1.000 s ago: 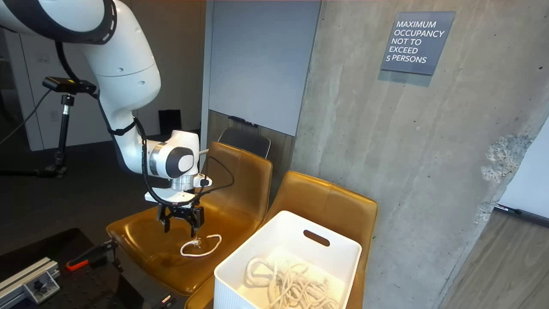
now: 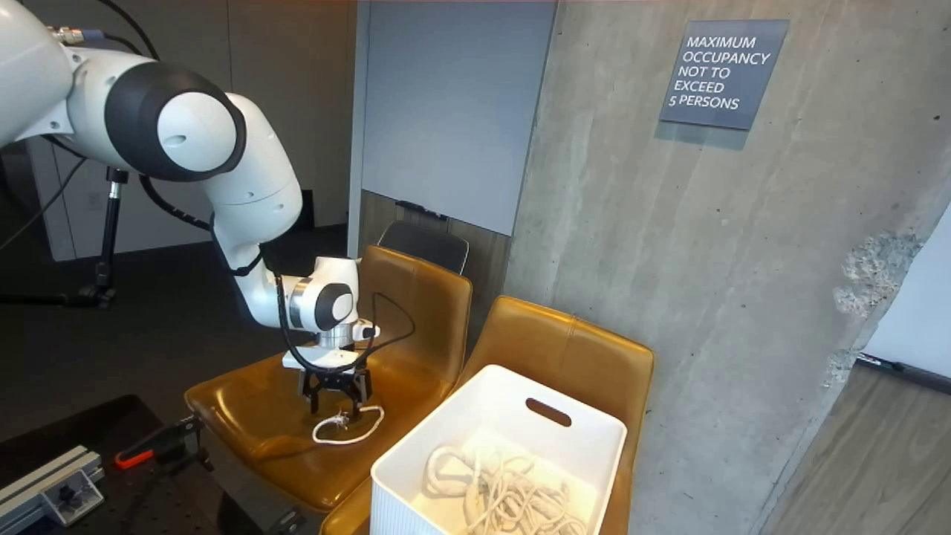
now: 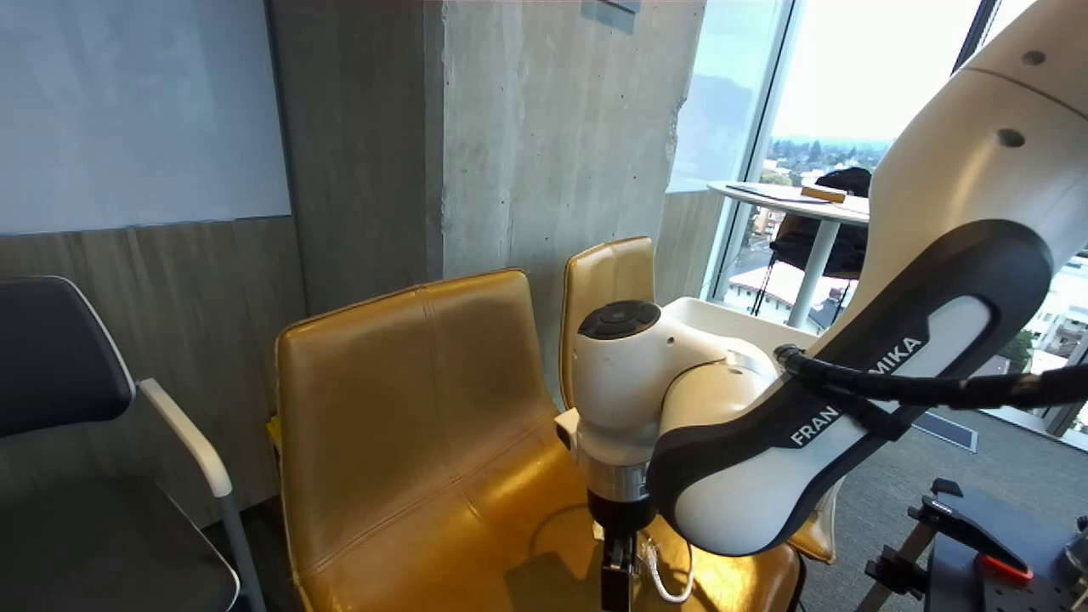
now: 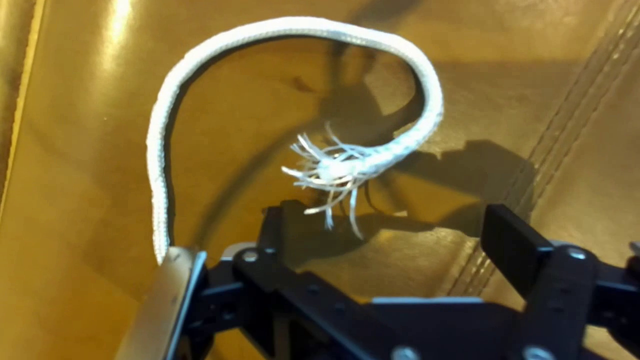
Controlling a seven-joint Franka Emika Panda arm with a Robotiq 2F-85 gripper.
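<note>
A short white rope (image 4: 288, 26) lies curved on the seat of a tan leather chair (image 2: 258, 406), its frayed end (image 4: 336, 170) curled inward. My gripper stands open above the seat, its two black fingertips wide apart. In the wrist view the frayed end lies just beyond the gap between them, apart from both fingers. The rope's other end passes out of sight behind the metal part at lower left. In exterior view 1 the gripper (image 2: 335, 401) is over the rope (image 2: 349, 441). Exterior view 2 shows only a bit of the rope (image 3: 668, 592) beside the gripper.
A white bin (image 2: 410, 499) holding several tangled ropes (image 2: 513, 499) stands on the second tan chair (image 2: 570, 343). The tan chair's backrest (image 2: 419, 312) rises close behind the arm. A dark table with a red-handled clamp (image 2: 147, 450) is at front left.
My gripper has moved down and to the right in exterior view 1, closer over the rope. The rope and bin look unmoved, and the gripper is still open.
</note>
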